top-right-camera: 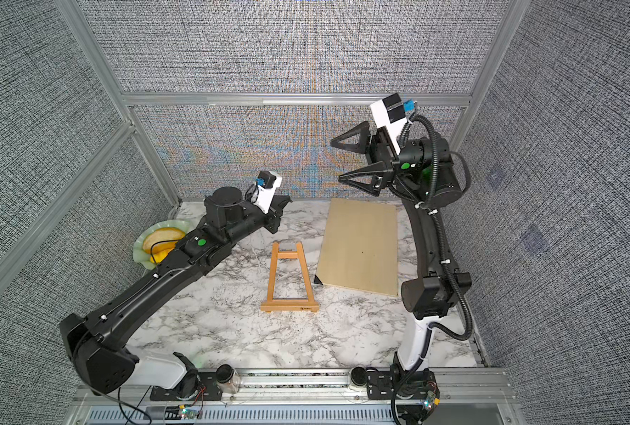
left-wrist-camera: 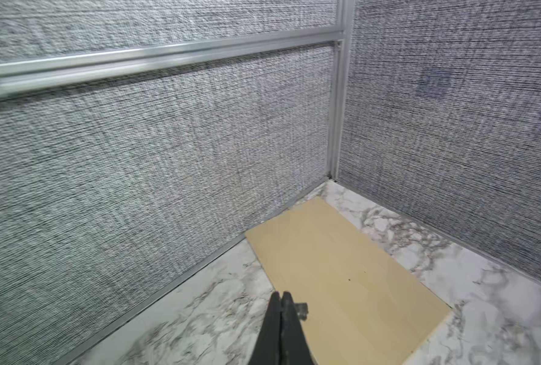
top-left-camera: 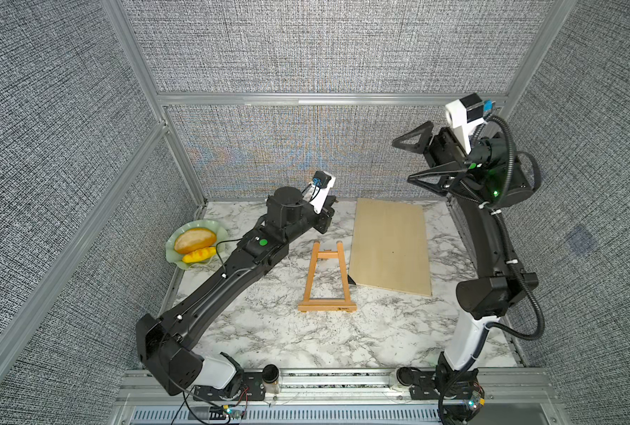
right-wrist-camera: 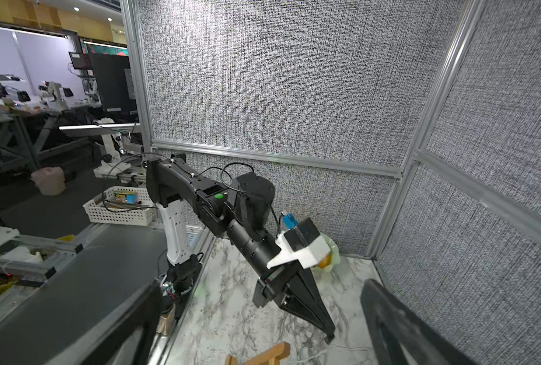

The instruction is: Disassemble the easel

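Observation:
The wooden easel frame (top-left-camera: 308, 277) lies flat on the marble table, in the middle of both top views. To its right lies a pale wooden board (top-left-camera: 389, 248), separate from the frame. A small black triangular piece (top-left-camera: 351, 280) shows at the board's near left corner. My left gripper hovers behind the easel, shut on a small dark grey piece (left-wrist-camera: 302, 311) at its fingertips; what this piece is, I cannot tell. High above the back right, my right gripper (top-left-camera: 401, 160) stands wide open and empty.
A green bowl (top-left-camera: 219, 230) with bread and a yellow item sits at the left, close to my left arm. Grey walls close in the back and sides. The table in front of the easel is clear.

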